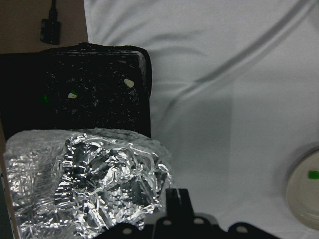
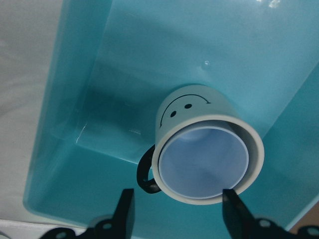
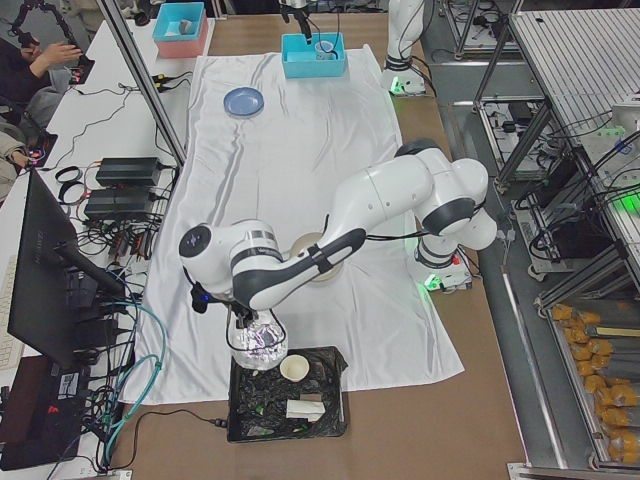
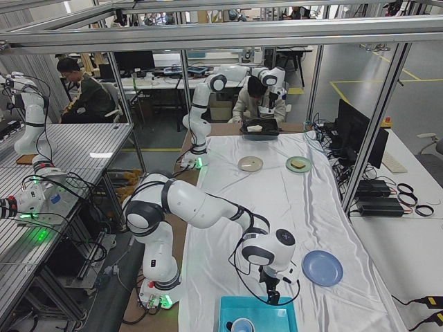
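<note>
My left gripper is shut on a crinkled silver foil object [image 3: 258, 345], carried beside the black tray [image 3: 342, 410]. A white bowl [image 3: 294, 367] and a pale flat item are in that tray. In the right wrist view, my right gripper stands open just short of a smiley mug [image 2: 194, 99], which holds a light-blue cup [image 2: 202, 159] inside the blue bin [image 2: 149, 40]; nothing is between its fingers.
A blue plate [image 4: 322, 268], a green plate [image 4: 299, 164] with something on it and a beige plate [image 4: 250, 164] sit on the white cloth. A monitor and cables [image 3: 95, 300] line one side; mid-cloth is clear.
</note>
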